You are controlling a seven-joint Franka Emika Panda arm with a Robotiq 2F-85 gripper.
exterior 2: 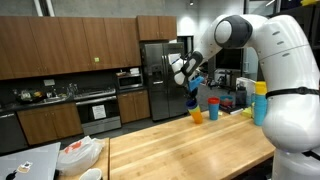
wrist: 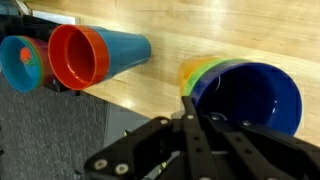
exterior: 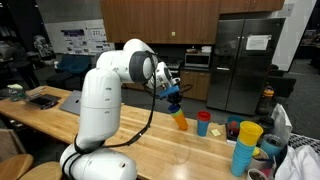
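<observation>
A dark blue cup (wrist: 262, 92) fills the right of the wrist view, and my gripper is shut on its rim. Green and yellow-orange cup walls (wrist: 190, 68) show just beyond that rim; how deeply the blue cup sits in them is hard to tell. In exterior view 1 my gripper (exterior: 170, 90) is low over the table, with an orange-yellow cup stack (exterior: 180, 119) right below the blue cup, leaning a little. Exterior view 2 also has the blue cup (exterior 2: 191, 103) above the orange-yellow stack (exterior 2: 196, 116).
A red-and-blue cup stack (exterior: 203, 123) stands just to the right. Taller blue-and-yellow stacks (exterior: 245, 150) and other clutter crowd the table's right side. The wooden tabletop (exterior: 170, 155) is bare nearer the arm's base.
</observation>
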